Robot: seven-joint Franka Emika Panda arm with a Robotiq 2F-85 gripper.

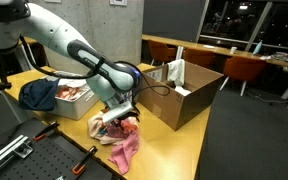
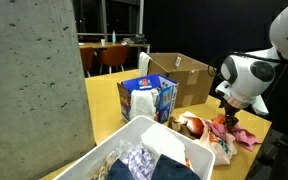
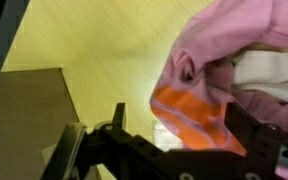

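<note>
A pink cloth lies crumpled on the wooden table, its end hanging toward the front edge. Bunched with it are an orange-striped part and a cream cloth. My gripper is open just above this pile, pointing down. In the wrist view its dark fingers stand wide apart at the bottom, with the striped cloth below the gap. Whether a finger touches the cloth, I cannot tell. From the side, the gripper's body hides part of the pile.
A cardboard box with white cloth over its rim stands behind the pile. To the left is a white bin holding several cloths. A blue patterned box sits nearby. Bare table lies to the right.
</note>
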